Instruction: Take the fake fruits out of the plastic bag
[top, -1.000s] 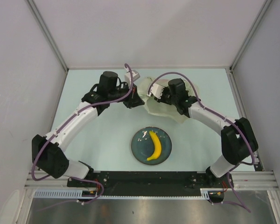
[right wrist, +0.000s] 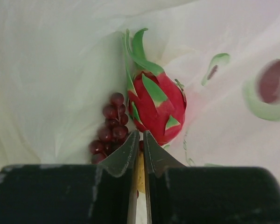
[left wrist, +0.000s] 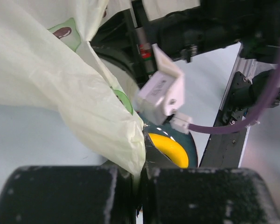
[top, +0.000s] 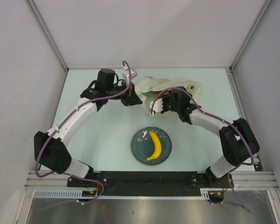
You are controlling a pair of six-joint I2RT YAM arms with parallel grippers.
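The pale plastic bag [top: 158,83] lies at the back of the table, its opening held up at the left. My left gripper is shut on a gathered edge of the bag. My right gripper reaches into the bag with its fingers closed to a narrow gap. A red dragon fruit [right wrist: 157,109] lies just beyond the fingertips, and dark red grapes [right wrist: 114,128] lie beside them at the left. Something yellow [right wrist: 141,173] and a grape show through the gap; whether either is gripped is unclear. A yellow banana [top: 155,145] rests on the plate.
The dark round plate [top: 139,151] stands near the front middle, in front of the bag, with bare room around the banana. White table [top: 102,140] lies free to the left and right of it.
The right gripper came forward, showing red in the bag opening. The left gripper stays nearly in place. Banana and plate are unmoved.
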